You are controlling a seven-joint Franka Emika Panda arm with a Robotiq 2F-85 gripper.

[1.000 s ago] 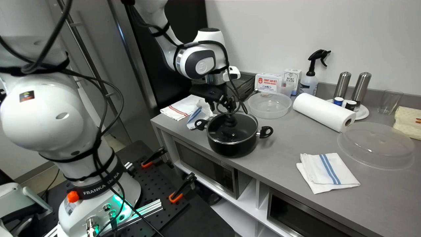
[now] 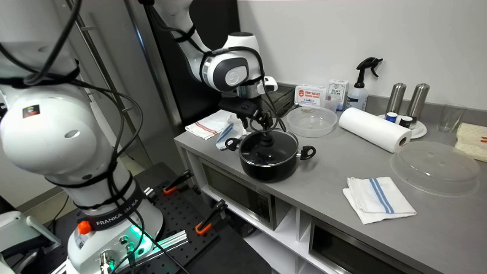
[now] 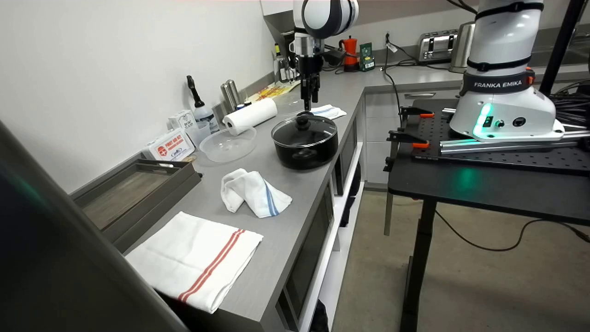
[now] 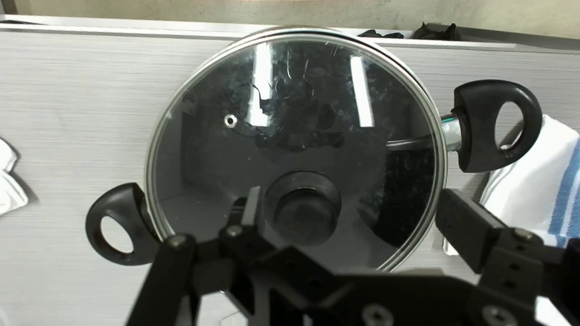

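A black pot (image 2: 269,169) with two loop handles stands near the counter's front edge. Its glass lid (image 4: 304,81) with a steel rim is seated on top, and a black knob (image 4: 304,214) rises from the lid's middle. My gripper is open over the lid. In the wrist view the knob appears between the fingers, closer to the left one; the right finger (image 4: 467,228) is out by the rim. From the second exterior view, the fingers point down just above the knob (image 3: 303,121); whether they touch it I cannot tell.
A crumpled blue-striped towel (image 3: 255,193) lies beside the pot, a folded red-striped towel (image 3: 193,260) farther along. Behind sit a clear bowl (image 2: 312,122) and a paper roll (image 2: 372,128). Bare counter separates the pot from another folded towel (image 2: 379,200) and a clear lid (image 2: 436,166).
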